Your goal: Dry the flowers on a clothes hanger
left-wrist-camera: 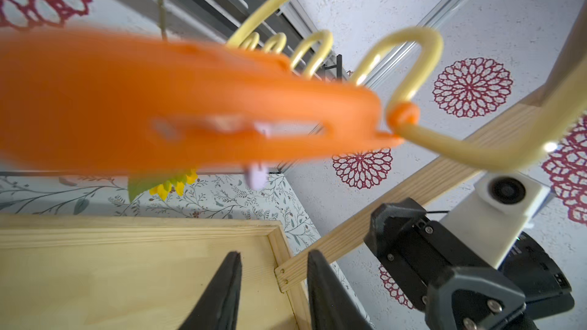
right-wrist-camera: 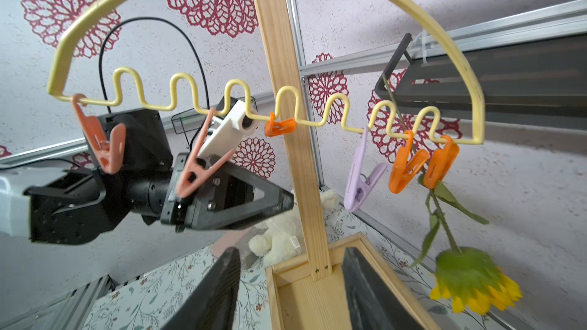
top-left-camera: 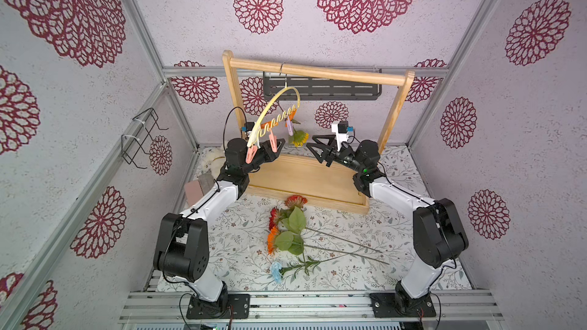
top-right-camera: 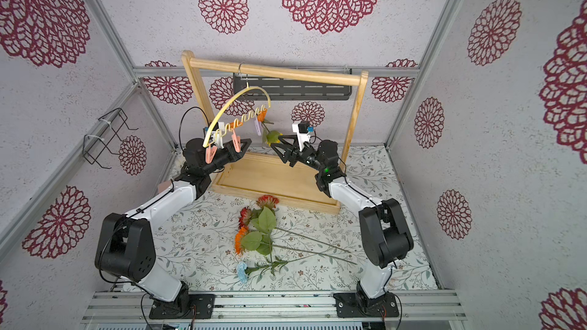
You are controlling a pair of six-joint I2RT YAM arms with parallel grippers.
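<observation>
A pale yellow hanger hangs askew from the wooden rack. Its clips include two pink ones, a lilac clip and several orange ones. A sunflower dangles head down by its stem at the orange clips near the hanger's far end. Behind the pink clips is my left gripper, its fingers apart and empty; an orange clip blurs close above them in the left wrist view. My right gripper is open and empty, right of the hanger. Red flowers, an orange flower and a blue flower lie on the table.
The wooden rack's crossbar spans above both grippers, over a shallow wooden base. A white plush toy sits behind the rack's left post. Bare tablecloth lies right of the flower stems.
</observation>
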